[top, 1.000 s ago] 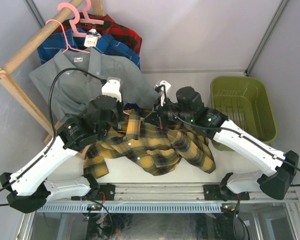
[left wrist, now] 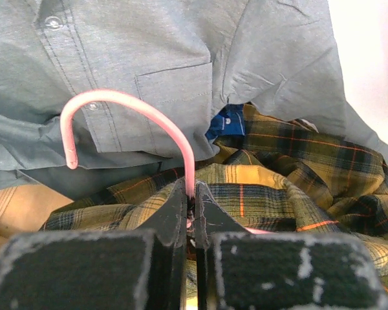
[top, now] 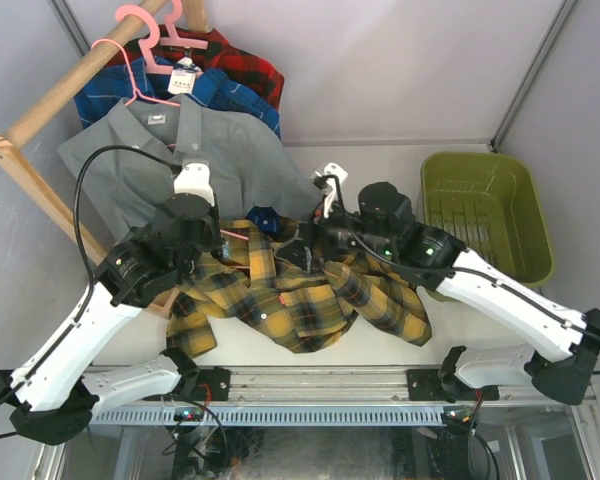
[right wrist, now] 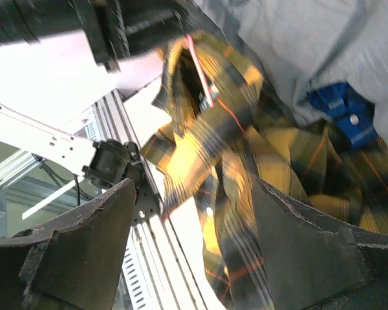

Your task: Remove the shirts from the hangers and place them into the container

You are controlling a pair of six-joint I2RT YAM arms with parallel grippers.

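A yellow-and-black plaid shirt (top: 310,305) lies rumpled on the table. Its pink hanger (left wrist: 156,115) shows its hook and neck, and my left gripper is shut on the neck. One hanger arm (right wrist: 197,64) comes out between folds of the shirt in the right wrist view; much of the hanger is hidden. My right gripper hovers at the shirt's right half, fingers spread apart, with plaid cloth visible beyond the gap. Whether that cloth lies between the fingers or only beneath them is hard to tell.
A grey shirt (top: 225,150) hangs on the wooden rack (top: 75,90) at the left, with blue and red plaid shirts behind it. At the right stands an empty green basket (top: 485,165). Bare table shows in front of the plaid shirt.
My left gripper has shifted left with the hanger. The right gripper has moved slightly to the right over the shirt.
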